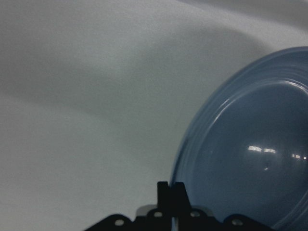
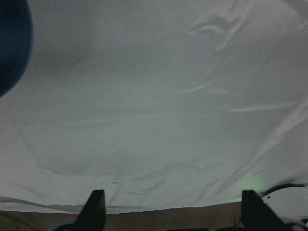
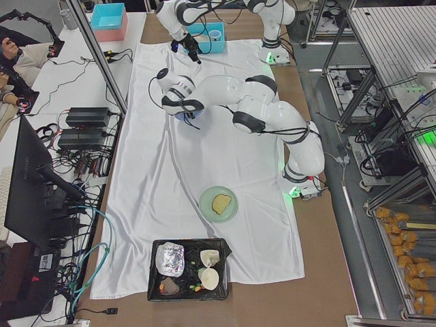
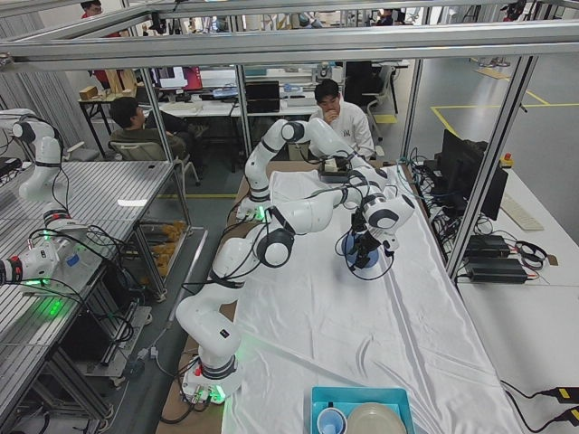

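A blue bowl (image 1: 250, 144) (image 4: 362, 259) has my left gripper shut on its rim in the left wrist view. In the overhead camera left view the arm over it hides most of the bowl. My right gripper stands open over white cloth, with a curved dark-blue edge (image 2: 12, 48) at the upper left of its view and nothing between its fingers.
A green plate (image 3: 208, 211) with a yellowish piece lies mid-table. A black tray (image 3: 187, 293) with foil and food items is at one end, a light-blue bin (image 4: 362, 395) with cup and plate at the other. Open cloth surrounds the plate.
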